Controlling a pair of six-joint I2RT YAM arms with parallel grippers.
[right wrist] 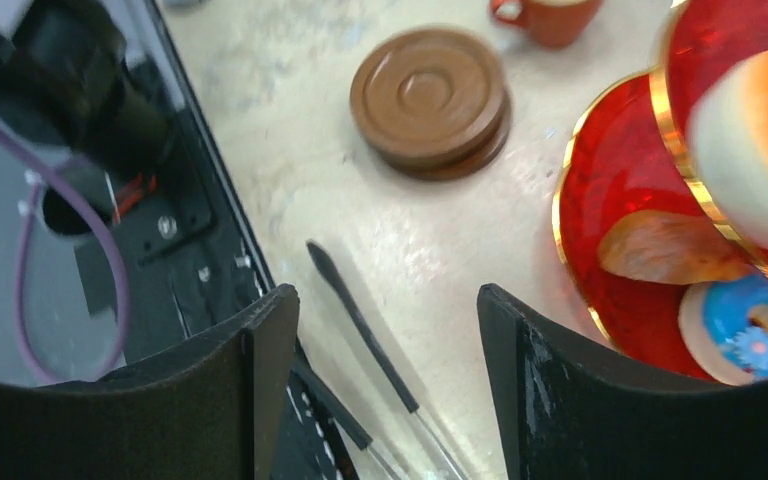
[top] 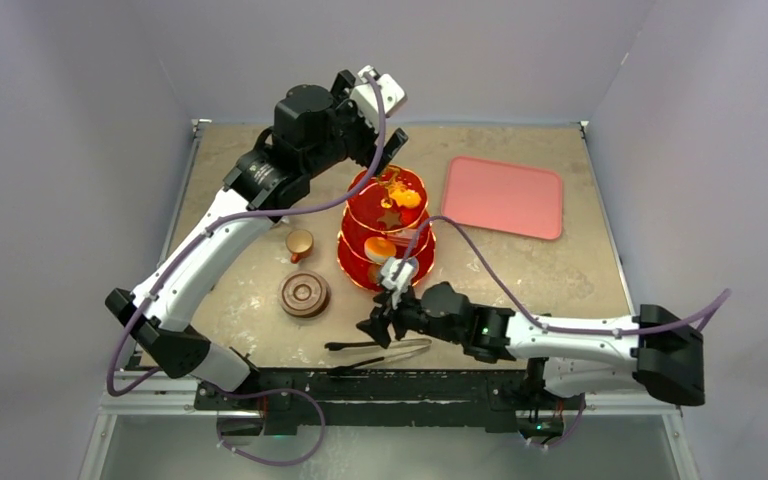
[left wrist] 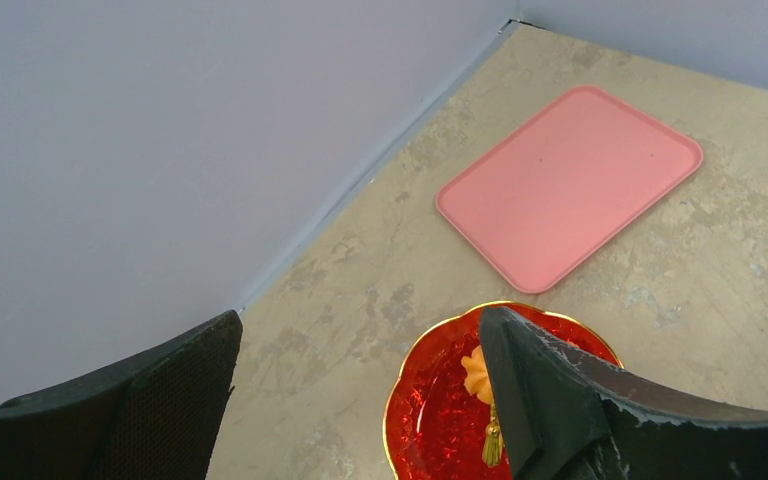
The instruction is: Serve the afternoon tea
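The red tiered stand (top: 353,255) with gold rims carries small foods, including a white-and-orange bun (top: 380,250) on the middle tier. Tongs (right wrist: 365,330) with dark tips and metal arms lie spread on the table in front of it. My right gripper hovers above them, fingers apart and nothing between. High over the stand's back side, my left gripper is open and empty. One of its fingers covers part of the top tier in the left wrist view. The pink tray (top: 503,197) lies empty at the back right.
A brown round lidded pot (top: 304,294) and a small brown cup (top: 299,243) stand left of the stand. Bare table (top: 530,270) lies on the right, in front of the tray. Walls close in the back and sides.
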